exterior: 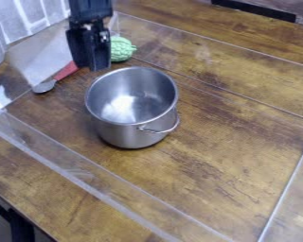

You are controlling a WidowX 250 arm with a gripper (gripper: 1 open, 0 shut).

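My dark gripper [91, 59] hangs at the upper left, above and behind a steel pot [132, 106] with a wire handle. Whether it is open or shut is hard to tell. A green bumpy vegetable [122, 49] lies just right of the gripper, partly hidden by it. A spoon [44, 85] with a red handle lies left of the pot, its upper part near or behind the gripper.
Clear plastic walls edge the wooden worktop [223, 142] at the left and front. A pale cloth or sheet stands at the upper left. The right of the worktop is clear.
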